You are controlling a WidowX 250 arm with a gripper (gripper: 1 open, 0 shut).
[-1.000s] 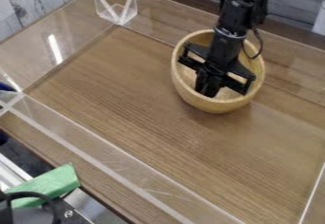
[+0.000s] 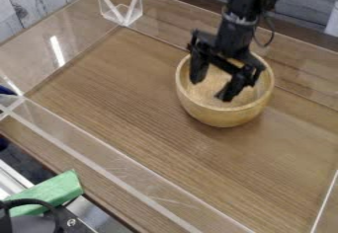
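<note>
My black gripper (image 2: 223, 69) is down inside a round tan bowl (image 2: 222, 113) at the upper right of the camera view, its dark fingers spread apart over the bowl's inside. The picture is soft around the fingers, and I cannot make out anything held between them.
Bare wooden table (image 2: 119, 118) fills the middle and lower area. A white wire-like object (image 2: 119, 8) stands at the upper left. A green block (image 2: 42, 191) and black parts lie at the lower left corner.
The gripper's fingers sit higher in the bowl and look more spread than before. The bowl appears slightly shifted downward.
</note>
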